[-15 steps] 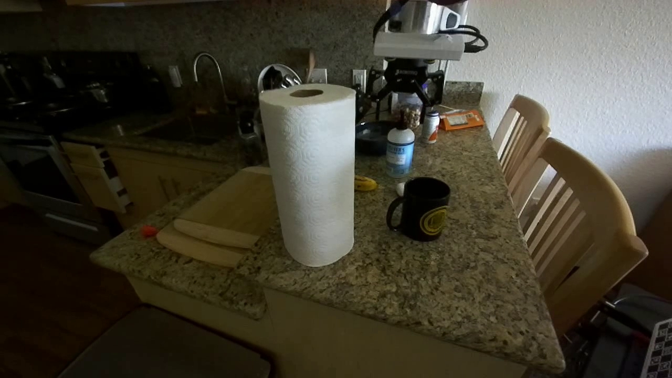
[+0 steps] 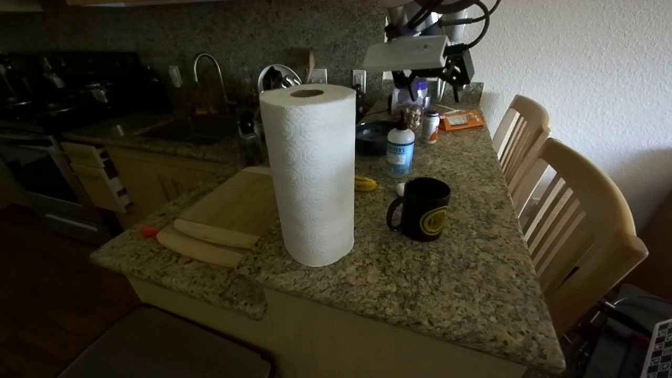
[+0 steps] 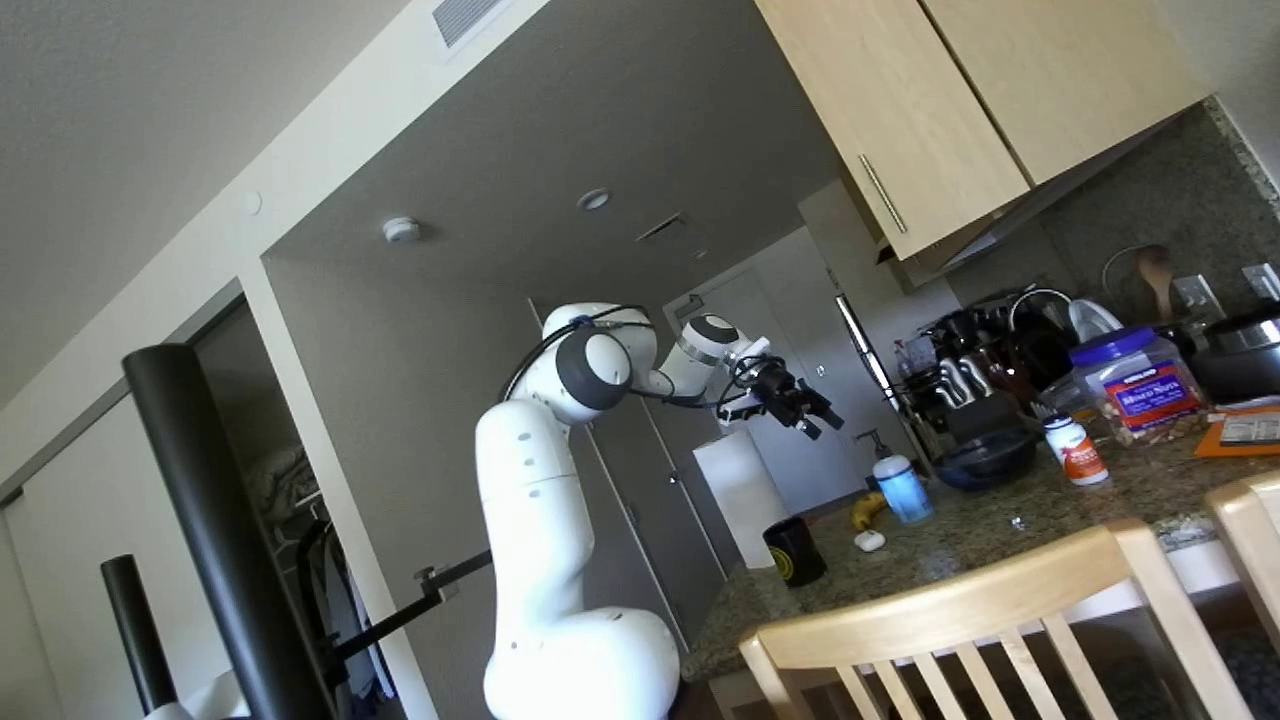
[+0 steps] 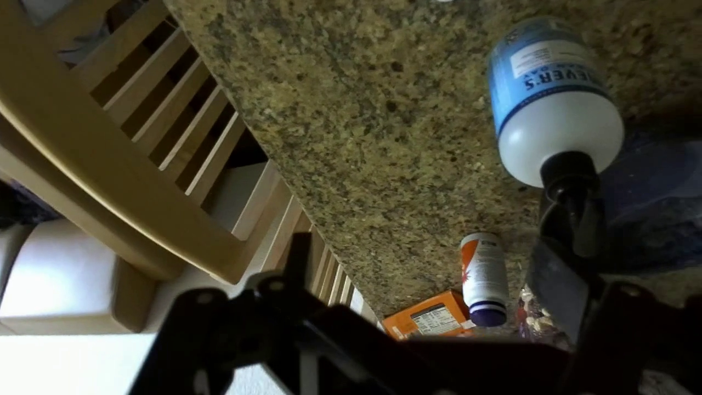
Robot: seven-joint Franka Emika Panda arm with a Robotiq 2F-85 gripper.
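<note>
My gripper [image 2: 435, 95] hangs in the air above the far part of the counter, its two fingers spread with nothing between them. In the wrist view a finger [image 4: 299, 260] stands at the left and the other at the right. A blue-labelled pump soap bottle [image 4: 556, 99] is upright on the counter, its dark pump partly overlapping the right finger in that view. Beyond it stands a white and orange bottle [image 4: 484, 273] with a purple cap. An orange packet [image 4: 428, 316] lies near it, partly hidden behind my gripper. The black mug [image 2: 426, 211] is upright on the counter.
A tall paper towel roll [image 2: 312, 182] stands at the near side, beside cutting boards [image 2: 230, 205]. Bananas [image 3: 867, 510], a small white object [image 3: 870, 541], a dark bowl [image 3: 986, 460] and a nut jar [image 3: 1140, 382] share the counter. Wooden chairs [image 2: 583, 217] line its right edge.
In exterior view 1 my gripper has moved up and to the right, and it has turned and tilted. The things on the counter have stayed in place.
</note>
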